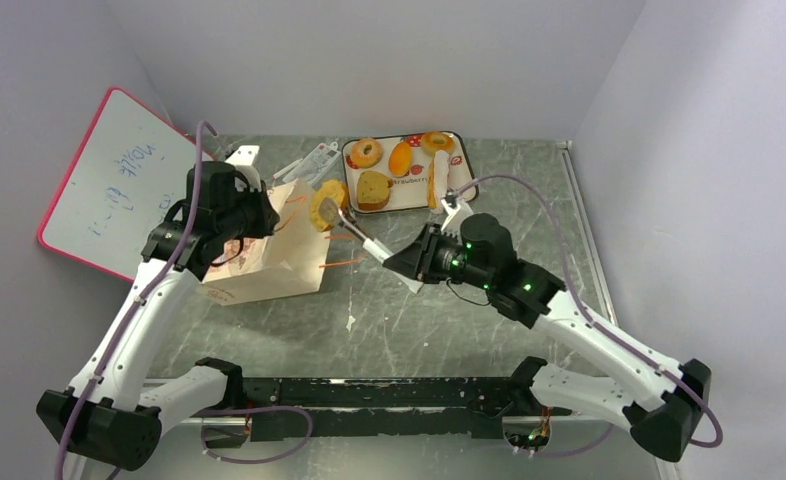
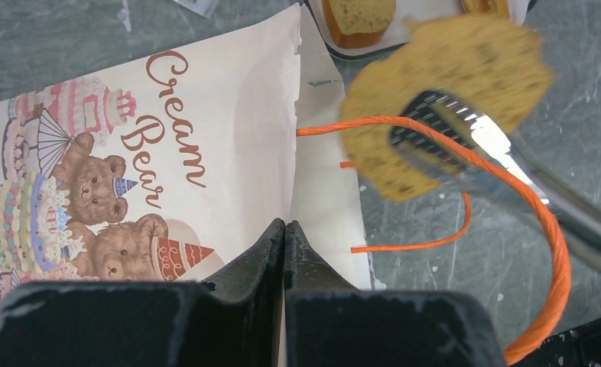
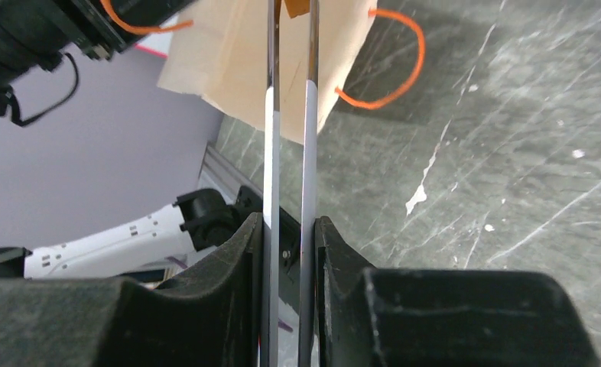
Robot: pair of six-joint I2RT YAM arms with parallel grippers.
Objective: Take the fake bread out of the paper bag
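Note:
The paper bag [image 1: 269, 275] [image 2: 106, 183] lies on its side, orange handles out. My left gripper [image 1: 267, 225] is shut on its upper edge. My right gripper [image 1: 414, 260] is shut on metal tongs [image 1: 369, 245] [image 2: 550, 199], which hold a yellow bread slice [image 1: 327, 205] [image 2: 443, 76] outside the bag mouth, above the counter. The slice is mostly out of sight in the right wrist view and blurred in the left wrist view.
A tray [image 1: 414, 197] of several breads stands at the back. A whiteboard [image 1: 109, 200] leans at the left. The counter [image 1: 539, 190] is clear on the right.

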